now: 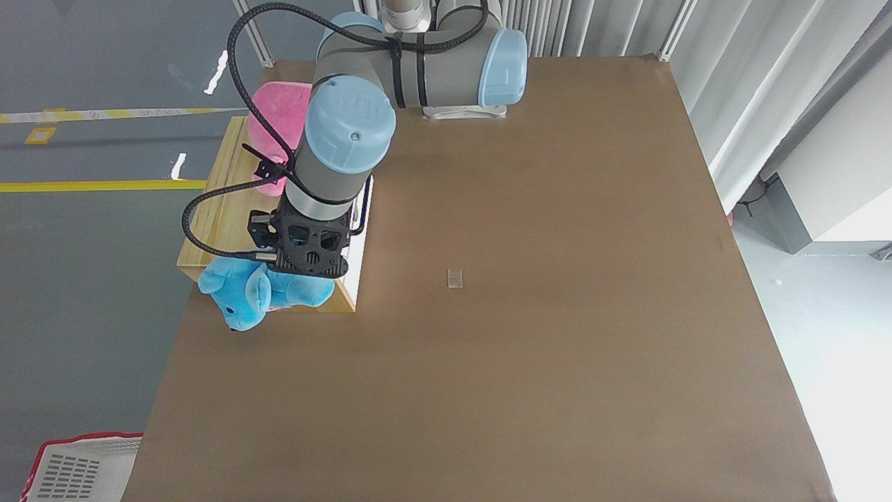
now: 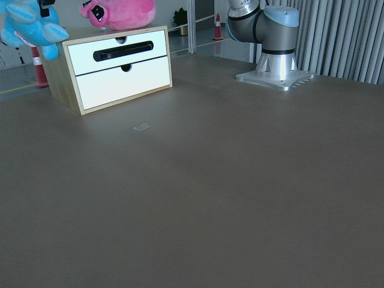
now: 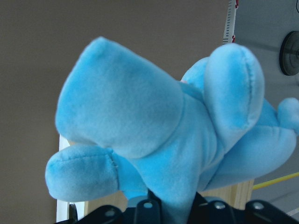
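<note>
A blue plush toy [image 1: 242,297] hangs in my gripper, whose black fingers are shut on it. The front view shows it over the front end of the wooden drawer cabinet [image 1: 217,217]; the left view shows it [image 2: 30,24] raised to about the cabinet's top. In the wrist view it fills most of the picture. A pink plush toy [image 2: 126,13] rests on the cabinet top, partly behind my arm in the front view. The two white drawer fronts [image 2: 123,81] appear shut.
The brown table [image 1: 585,318] is bare right of and in front of the cabinet, apart from a small clear patch [image 1: 455,279]. A white basket [image 1: 79,468] with a red rim stands off the table's left side. A curtain borders the back right.
</note>
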